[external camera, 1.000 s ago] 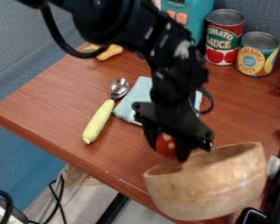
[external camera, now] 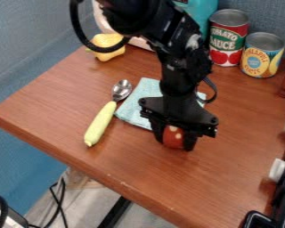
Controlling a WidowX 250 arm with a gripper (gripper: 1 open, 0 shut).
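The black gripper (external camera: pixel 178 125) is low over the middle of the wooden table, around a round red object (external camera: pixel 173 137), perhaps a tomato, that shows beneath and between its fingers. Whether the fingers are closed on it is hard to tell. A light blue cloth (external camera: pixel 140 94) lies just behind the gripper, with a metal spoon (external camera: pixel 121 89) and a pale yellow elongated object (external camera: pixel 100 123) to the left.
A tomato sauce can (external camera: pixel 227 44), a second can (external camera: pixel 262 55) and a teal object (external camera: pixel 195 14) stand at the back. A yellow item (external camera: pixel 107 44) is at back left. The table's front (external camera: pixel 157 187) is clear; black equipment (external camera: pixel 276 191) lines the right edge.
The large wooden bowl at the front right a second ago is gone from view. The gripper has shifted slightly right with the red object.
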